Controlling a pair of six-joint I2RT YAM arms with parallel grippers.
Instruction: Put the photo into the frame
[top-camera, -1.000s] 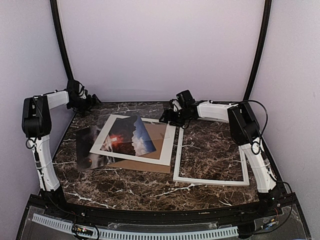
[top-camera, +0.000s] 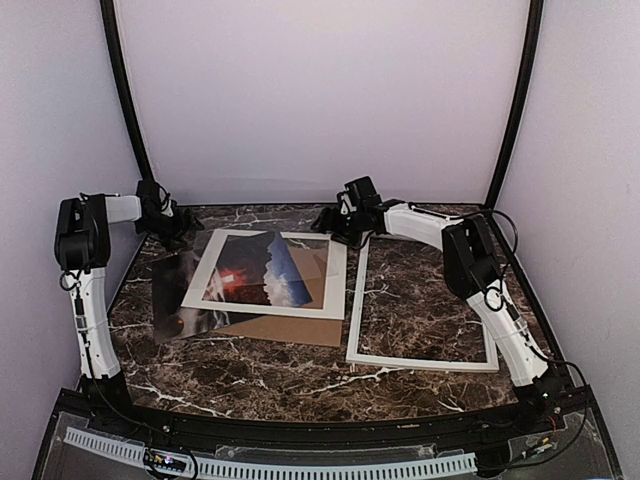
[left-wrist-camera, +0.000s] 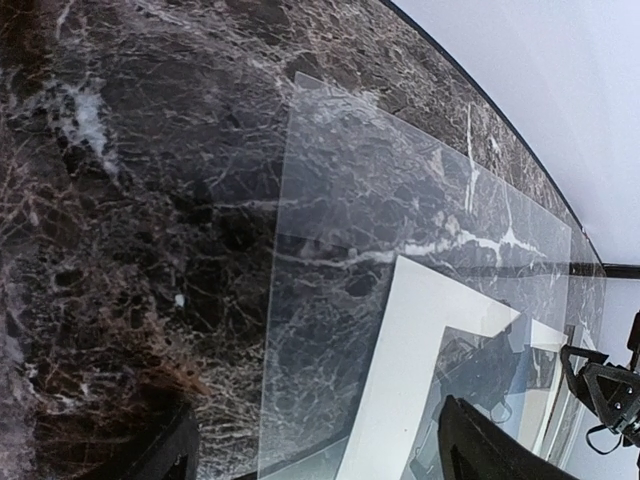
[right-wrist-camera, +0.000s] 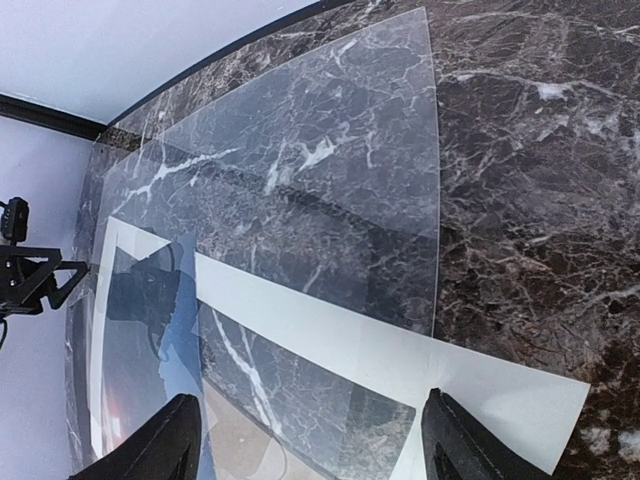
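A photo of clouds and red light (top-camera: 288, 288) shows through the opening of a white mat (top-camera: 210, 265). The white frame (top-camera: 425, 362) lies on the right, empty, with marble showing inside. A clear sheet (right-wrist-camera: 300, 200) overlaps the mat's back edge. Over the sheet's back left part is my left gripper, open, its fingers (left-wrist-camera: 470, 445) wide apart. My right gripper is open over the mat's back right corner, with the sheet and mat beneath it; whether its fingers touch them I cannot tell.
Under the mat, a brown board (top-camera: 290, 330) and another dark print (top-camera: 175, 315) stick out at the front and left. Bare marble table (top-camera: 240, 385) runs along the front. Walls close in the left, back and right sides.
My left gripper has come down, and the right one has moved towards the back and a little leftward. The mat's right side has shifted a little towards the back.
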